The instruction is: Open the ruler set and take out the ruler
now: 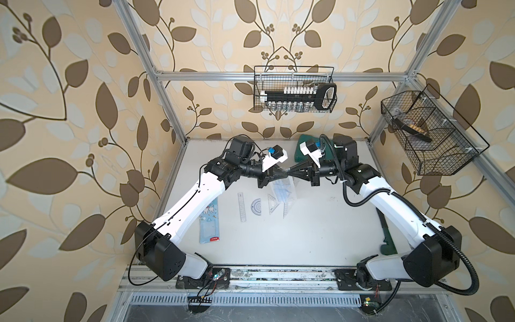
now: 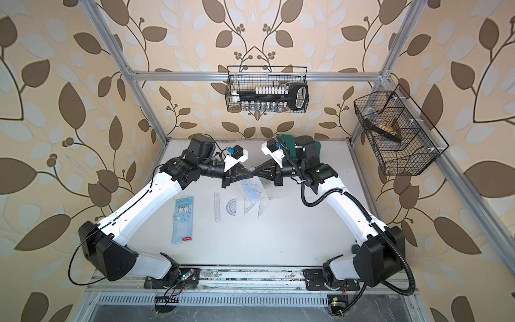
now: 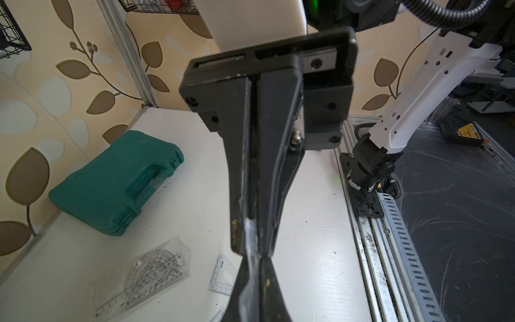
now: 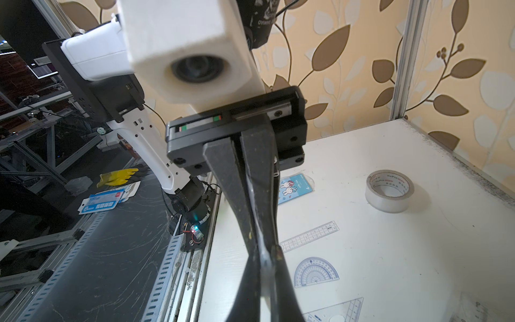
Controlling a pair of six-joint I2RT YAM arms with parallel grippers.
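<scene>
Over the back middle of the table, my left gripper and right gripper face each other, tips almost meeting. Both are shut, and a whitish strip of thin clear film runs between the fingers in each wrist view. Just below them in the top views hangs a bluish see-through pouch (image 2: 252,187), its upper edge hidden by the tips. A straight ruler (image 1: 242,207), a protractor (image 1: 256,207) and set squares (image 1: 273,204) lie flat on the table. Another clear pouch (image 3: 142,276) lies there too, with a protractor and ruler showing through it.
A blue card package (image 1: 209,221) lies at the left. The green case (image 3: 118,179) stands at the back, and a tape roll (image 4: 389,190) is beneath the arms. Wire baskets (image 1: 295,91) hang on the walls. The front middle of the table is free.
</scene>
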